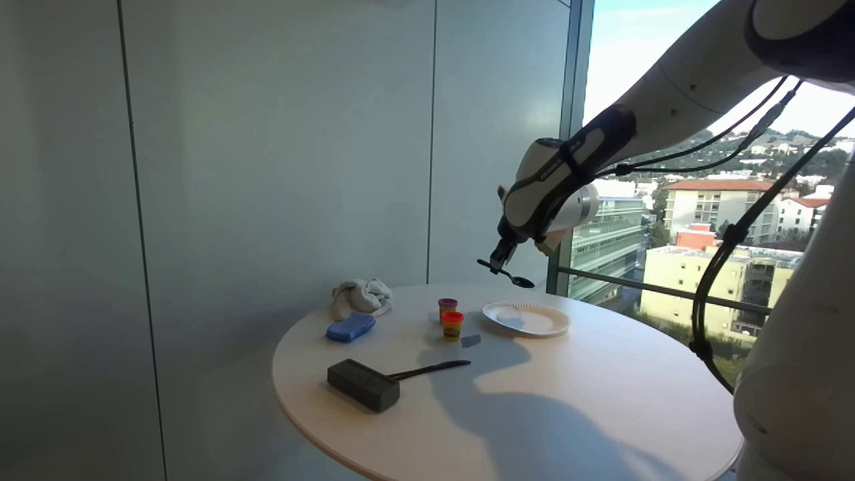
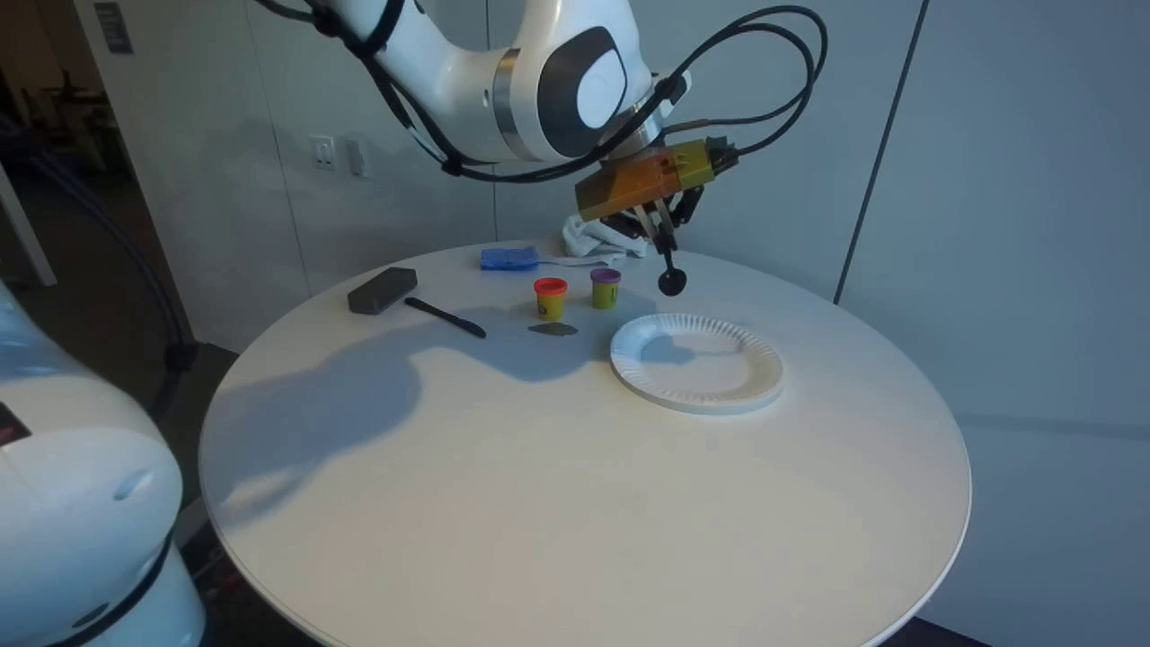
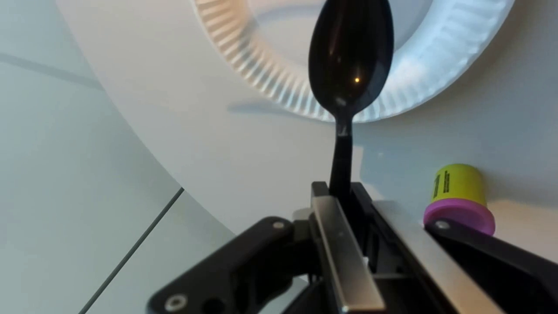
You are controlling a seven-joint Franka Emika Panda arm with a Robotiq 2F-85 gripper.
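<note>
A black spoon point(image 3: 351, 55) is pinched by its handle in my gripper, which is shut on it. In the wrist view the bowl points away from the fingers and covers part of a white paper plate point(image 3: 256, 68). From the side, the spoon point(image 1: 522, 282) hangs clear of the table, tilted, its bowl lower than the handle end. The plate point(image 1: 493, 308) lies on the table below. In the other exterior view the gripper point(image 2: 665, 250) is beyond the plate point(image 2: 636, 372), with the spoon's bowl point(image 2: 673, 282) lowest.
Two small tubs, one purple-lidded point(image 2: 605, 289) and one red-lidded point(image 2: 551, 298), stand beside the plate, near a flat grey piece point(image 1: 470, 341). Farther off are a blue item point(image 1: 351, 326), a crumpled cloth point(image 1: 362, 297), a dark block point(image 1: 363, 385) and a black-handled utensil point(image 2: 444, 317). The table's near side is clear.
</note>
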